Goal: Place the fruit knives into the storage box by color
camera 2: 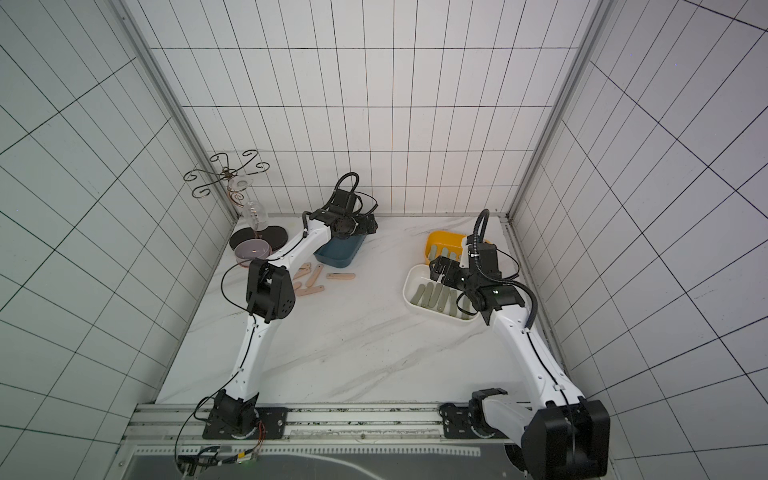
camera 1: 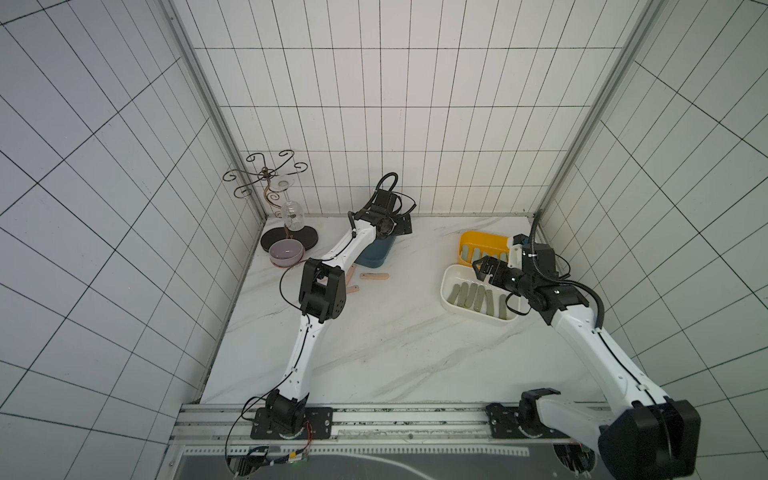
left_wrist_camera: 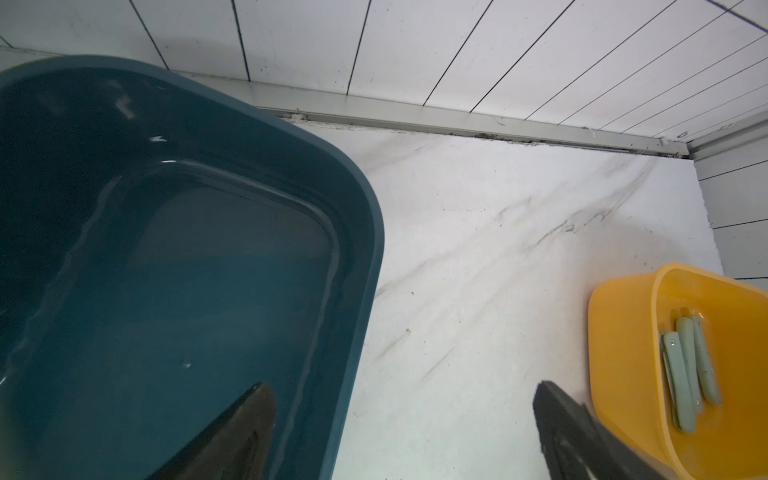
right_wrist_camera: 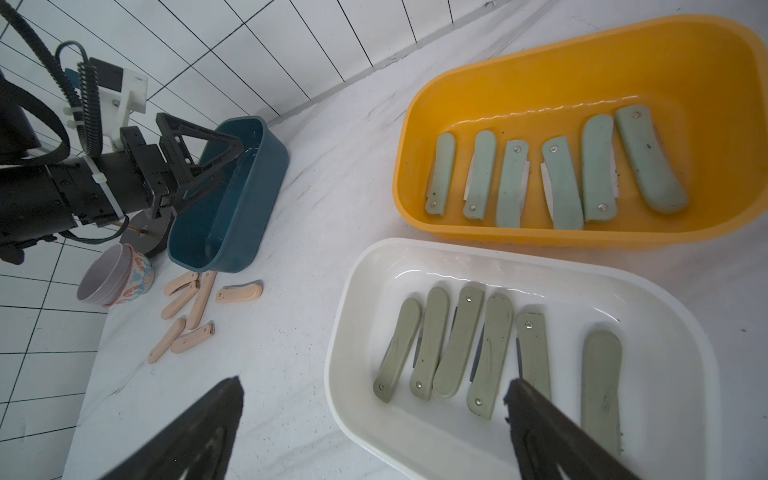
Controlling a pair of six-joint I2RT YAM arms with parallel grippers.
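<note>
Several pink-handled knives (camera 2: 341, 276) lie loose on the table in front of the empty dark blue box (left_wrist_camera: 216, 264). Over that box's right side, my left gripper hangs open, its fingers wide apart with nothing between them. A white box (right_wrist_camera: 360, 280) at the right holds several olive-green knives (right_wrist_camera: 457, 344) in a row. Behind it, the yellow box (right_wrist_camera: 408, 160) holds several pale blue-green knives (right_wrist_camera: 598, 168). My right gripper is open and empty above the front of the white box.
A mauve bowl (camera 1: 286, 253) and a wire stand on a black round base (camera 1: 304, 237) occupy the back left corner. Tiled walls close in the back and sides. Bare table lies between the blue and white boxes and along the front.
</note>
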